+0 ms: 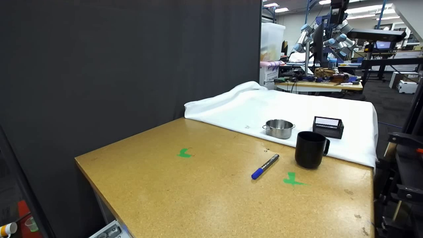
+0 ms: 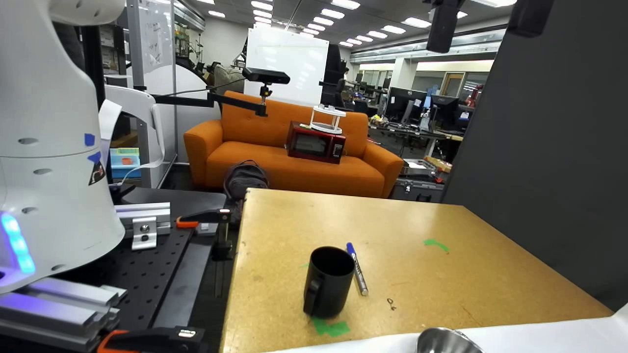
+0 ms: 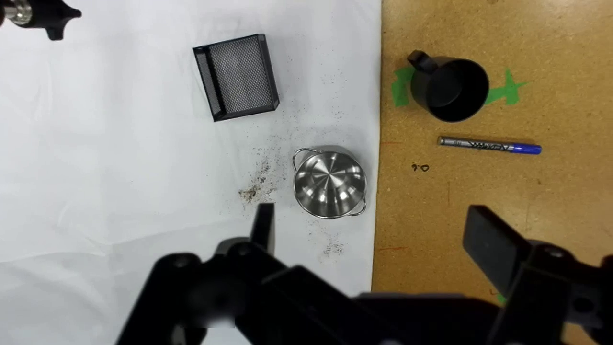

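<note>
In the wrist view my gripper stands open high above the table, with nothing between its fingers. A small steel pot (image 3: 330,183) with two wire handles sits on the white cloth, near its edge. The black mug (image 3: 454,95) is upright on the bare wood, beside a marker (image 3: 488,144) with a blue cap lying flat. On the cloth there is also a black mesh box (image 3: 240,77). Exterior view 1 shows the same pot (image 1: 279,129), mug (image 1: 310,149), marker (image 1: 265,166) and box (image 1: 328,127). In exterior view 2 the pot is cut off at the bottom edge.
Green tape marks (image 1: 292,178) are stuck to the wooden tabletop (image 1: 178,190), whose left part is bare. A dark partition (image 1: 131,59) rises along the table's far side. Dark crumbs (image 3: 250,192) dot the cloth near the pot. The robot's white base (image 2: 53,176) stands beside the table.
</note>
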